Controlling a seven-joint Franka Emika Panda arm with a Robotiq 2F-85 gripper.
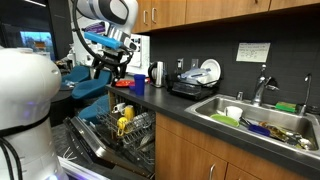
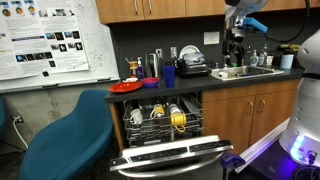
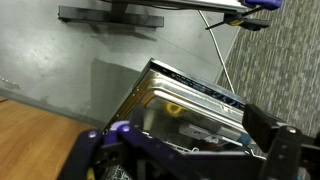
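Note:
High over the open dishwasher area, my gripper hangs from the white arm, pointing down, its fingers open. Nothing shows between the dark fingers in the wrist view. Well below it, the dishwasher's rack is pulled out with a yellow mug at its front and other dishes inside. The dishwasher door is lowered towards the floor. Seen from the wrist, the metal door edge runs diagonally past the gripper.
On the counter stand a blue container, a red plate and a black dish rack with white plates. The sink holds several items spread across its basin. A blue chair stands beside the dishwasher.

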